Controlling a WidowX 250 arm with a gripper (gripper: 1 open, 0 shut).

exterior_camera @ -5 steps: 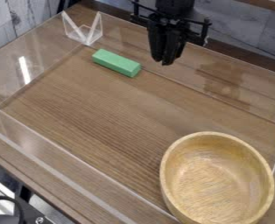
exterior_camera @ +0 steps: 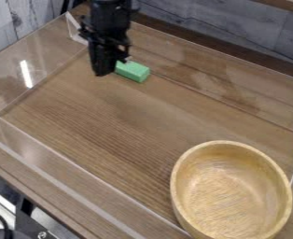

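Observation:
My dark gripper (exterior_camera: 106, 63) is at the upper left of the table, low, just left of a green block (exterior_camera: 132, 72). Whether its fingers are open or shut, and whether it touches the block, is too small and blurred to tell.
A large cream round bowl (exterior_camera: 231, 187) stands at the lower right. The wooden table (exterior_camera: 99, 131) is clear in the middle and at the upper right. Cables lie beyond its lower left edge.
My gripper has swept from the upper right across to the left and lower. The green block now shows to the right of the gripper, partly behind it.

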